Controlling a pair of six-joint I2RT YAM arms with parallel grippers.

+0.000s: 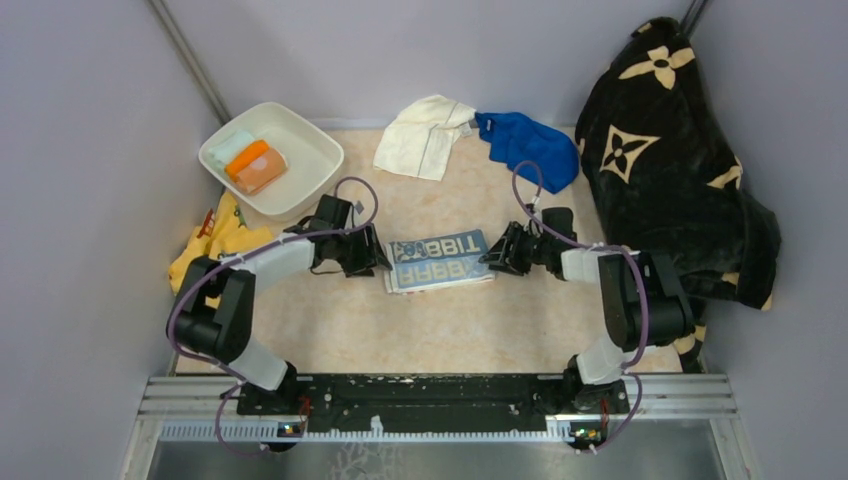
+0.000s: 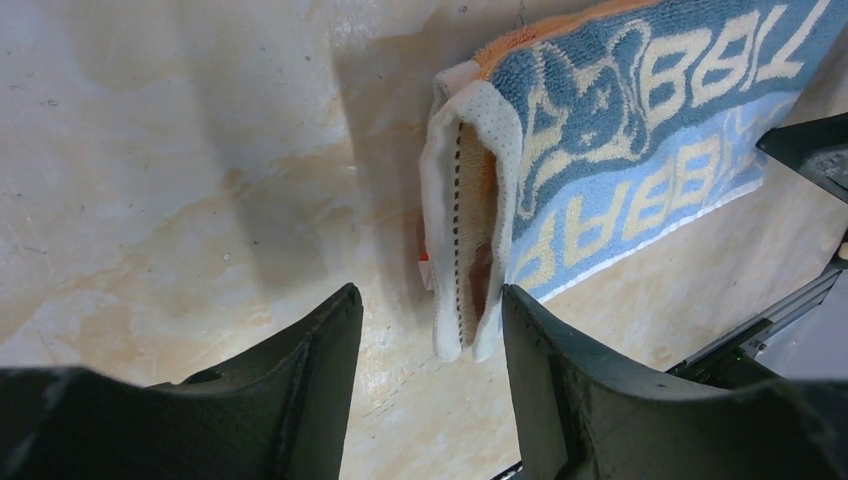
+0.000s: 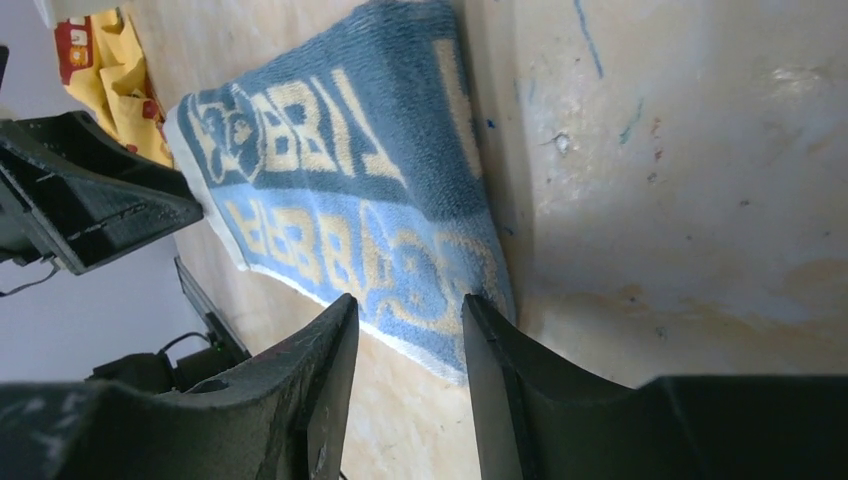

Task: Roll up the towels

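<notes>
A folded blue towel with pale lettering lies flat on the table between both grippers. Its left end in the left wrist view shows a white border and an orange-brown inner layer. My left gripper is open at that end, the right finger touching or close to the white border. At the towel's opposite end is my right gripper, part open. One of its fingers is by the towel's end edge and the other is over or beside the near edge; whether cloth is between them firmly is unclear.
A white bin holding several rolled towels stands at the back left. A yellow cloth lies by the left wall. White and blue cloths lie at the back, a black blanket at the right. The front table is clear.
</notes>
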